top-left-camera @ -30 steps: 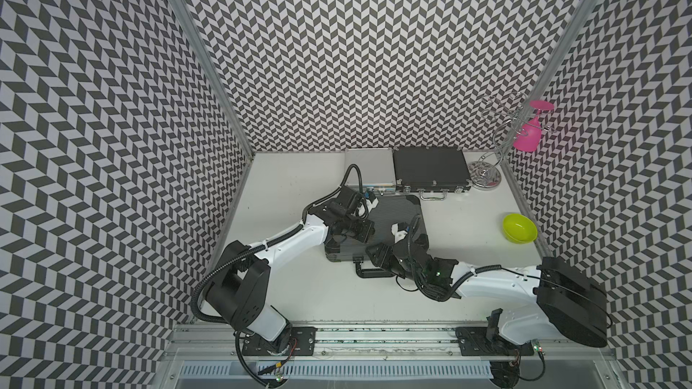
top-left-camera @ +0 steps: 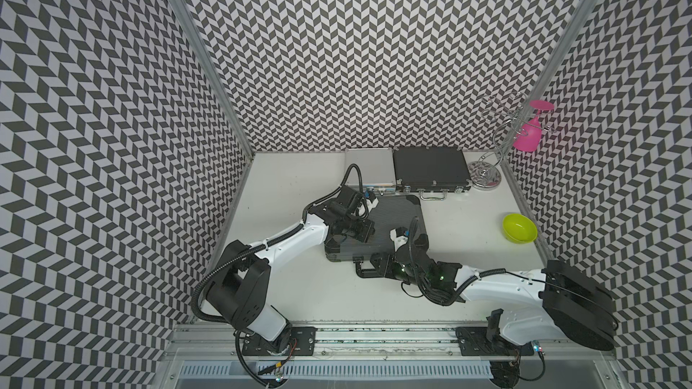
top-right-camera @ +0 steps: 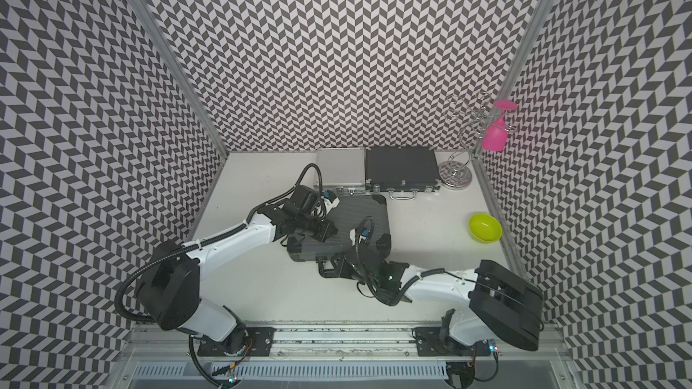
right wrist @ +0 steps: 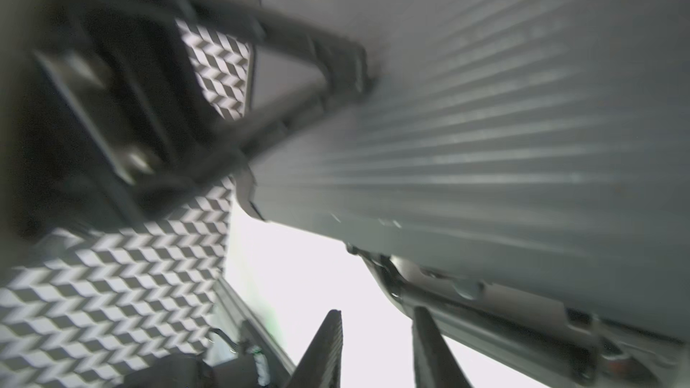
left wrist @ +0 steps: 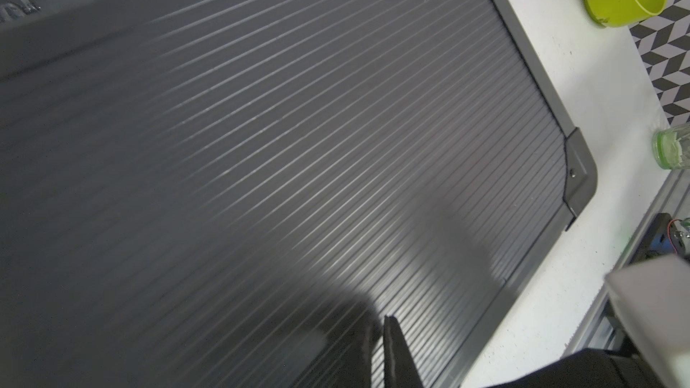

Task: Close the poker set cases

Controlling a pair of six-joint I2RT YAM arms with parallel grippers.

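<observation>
A dark ribbed case (top-left-camera: 390, 209) lies with its lid down at the front middle, black handle (top-left-camera: 371, 273) toward me. My left gripper rests low on that lid near its front edge, fingers close together; whether anything is between them is hidden. My right gripper is open just in front of the case, beside its front edge with the handle and a latch (right wrist: 603, 345) below the lid's lip. Behind it lie a silver case (top-left-camera: 367, 165) and a dark case (top-left-camera: 431, 164), both flat, latches toward the front.
At the right stand a green bowl (top-left-camera: 519, 228) and a chrome stand (top-left-camera: 485, 175) with a pink object (top-left-camera: 528, 137). Free table lies at the left and right of the front case. Both arms crowd over its front.
My right gripper has moved slightly right and toward the front edge, down off the lid's near part. The left arm and the cases have not visibly moved.
</observation>
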